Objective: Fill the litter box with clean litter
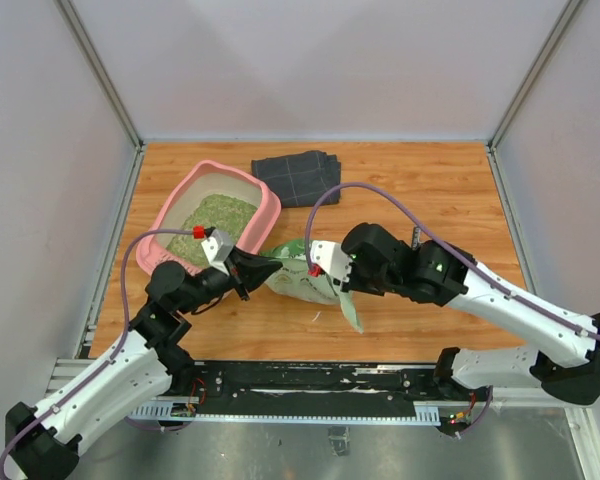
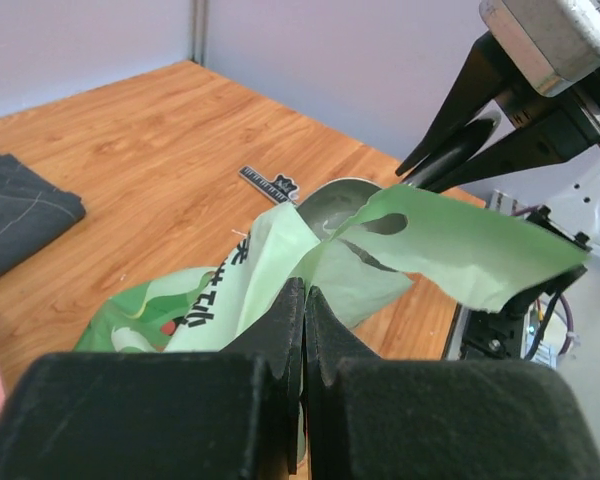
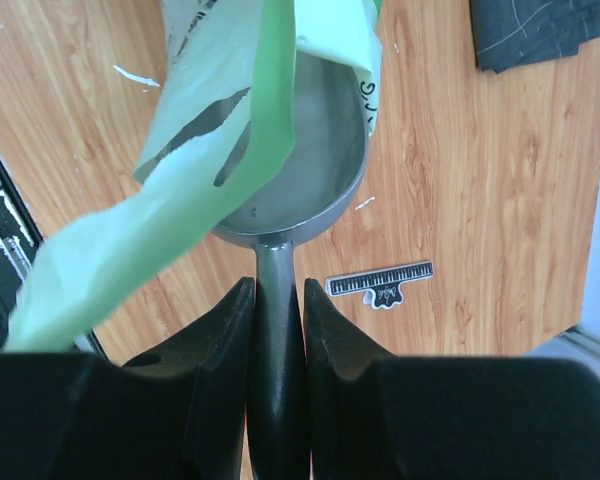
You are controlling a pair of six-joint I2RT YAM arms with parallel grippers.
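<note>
The green and white litter bag [image 1: 302, 281] lies on its side near the table's middle, mouth toward the right. My left gripper is shut on the thin edge of its opening. A loose green flap [image 2: 460, 245] of the bag hangs out to the right. In the right wrist view my right gripper is shut on the handle of a grey scoop [image 3: 315, 165], whose bowl is partly inside the bag's mouth. Whether litter lies in the bowl's hidden part I cannot tell. The pink litter box [image 1: 269, 209], left of the bag, has greenish litter [image 1: 218, 220] across its floor.
A folded dark cloth [image 1: 298, 178] lies behind the bag, right of the box. A small black comb-like piece [image 3: 380, 280] rests on the wood beside the scoop. The table's back right is clear.
</note>
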